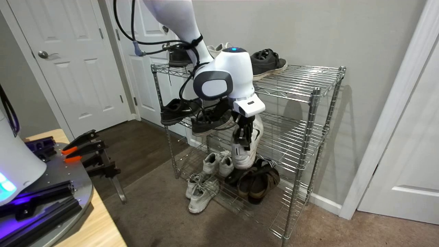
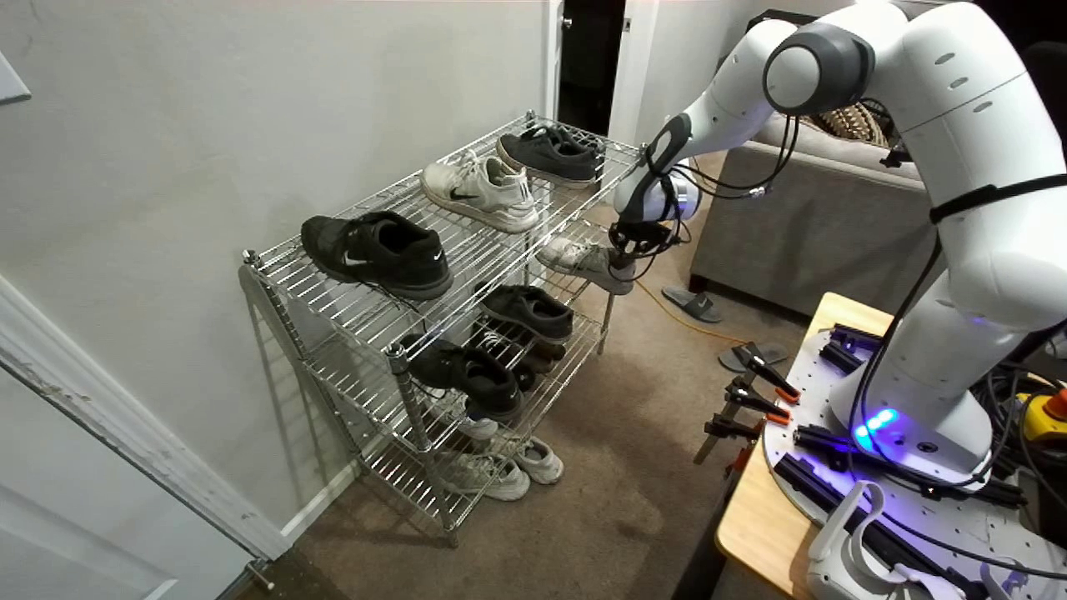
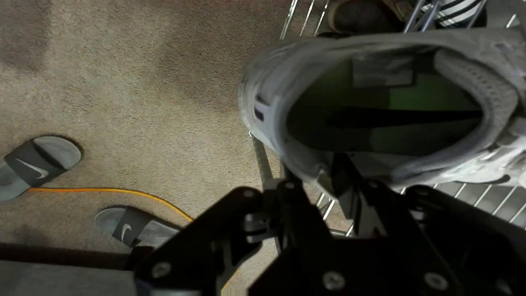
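Observation:
A white sneaker [image 1: 247,155] with a dark swoosh rests on the middle shelf of the wire rack, at its front edge. In the wrist view the sneaker [image 3: 268,93] is seen from above, its heel towards the left and its opening facing up. My gripper [image 1: 245,144] points down at the heel end. The gripper looks partly open in the wrist view, its fingers apart at the side of the collar. One dark finger [image 3: 343,185] overlaps the rim. Whether both fingers touch the shoe is hard to see. In exterior view 2 the sneaker [image 2: 575,257] is partly behind the gripper.
Beside the sneaker on the middle shelf stand black shoes [image 1: 210,122]. Dark shoes [image 1: 265,62] and a white one [image 2: 480,190] stand on the top shelf [image 1: 306,74], behind my arm. White sneakers [image 1: 203,197] and brown sandals [image 1: 259,181] sit below. Slides [image 3: 42,160] lie on the floor.

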